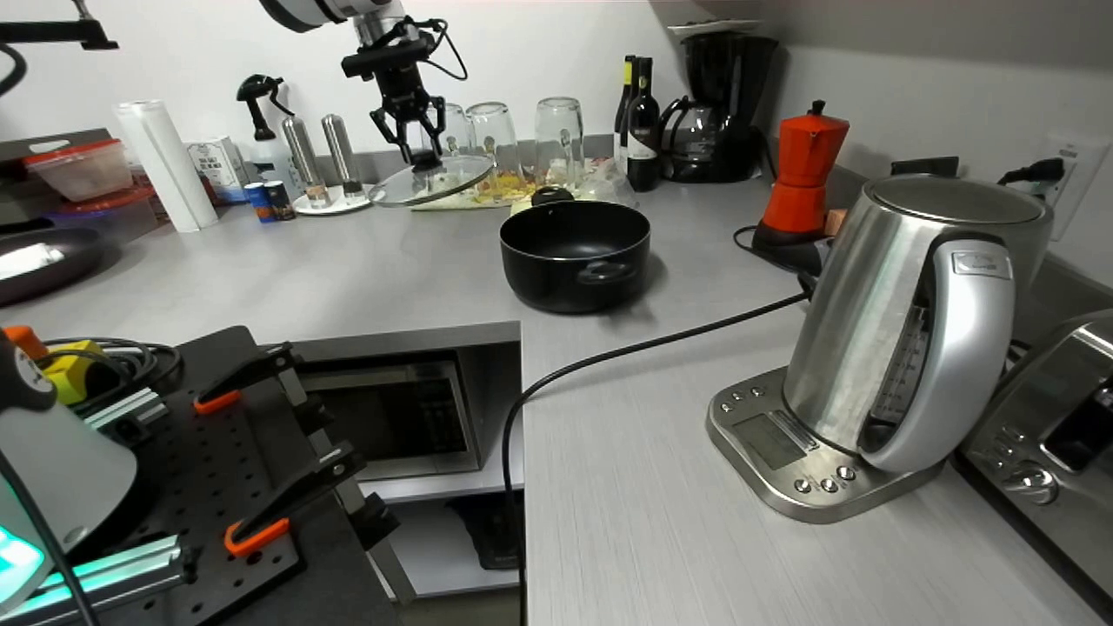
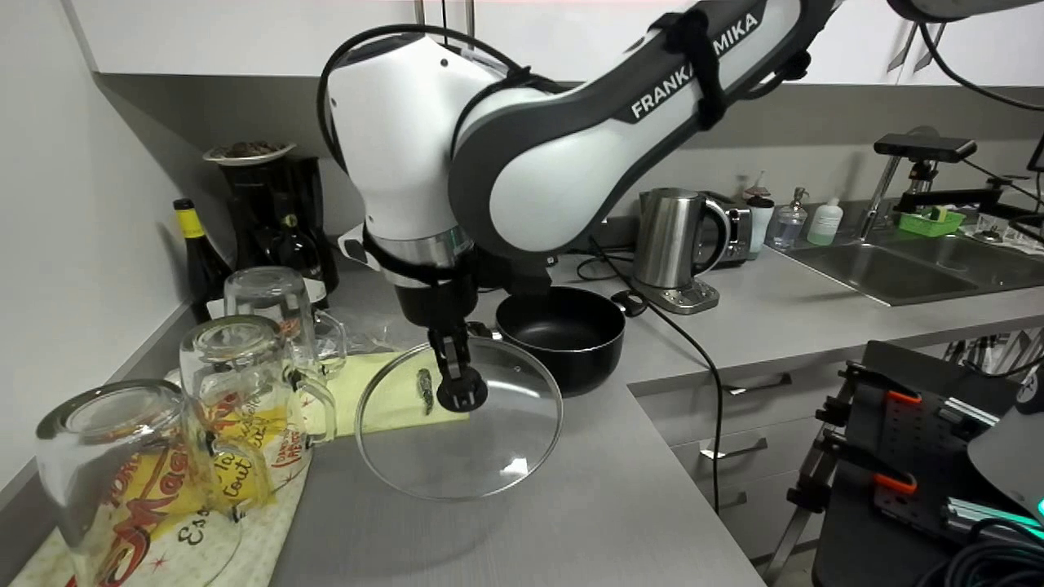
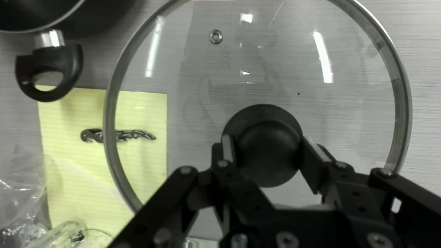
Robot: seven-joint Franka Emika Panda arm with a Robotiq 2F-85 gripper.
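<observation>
A clear glass lid [image 2: 479,460] with a steel rim hangs above the counter, slightly tilted. My gripper is shut on its round black knob [image 3: 268,155], one finger at each side. In exterior view 1 the lid [image 1: 443,183] is raised behind and to the left of the black pot [image 1: 574,276]. That pot stands uncovered on the counter, its inside dark. The wrist view shows only part of the pot and one loop handle [image 3: 49,72], at the top left, apart from the lid's rim.
Glass mugs [image 2: 245,372] stand along the wall, close to the lid. A yellow sheet [image 3: 70,165] with a corkscrew [image 3: 93,135] on it lies partly beneath the lid. The kettle [image 1: 887,323] and its cable [image 1: 668,339] are right of the pot. Counter in front is clear.
</observation>
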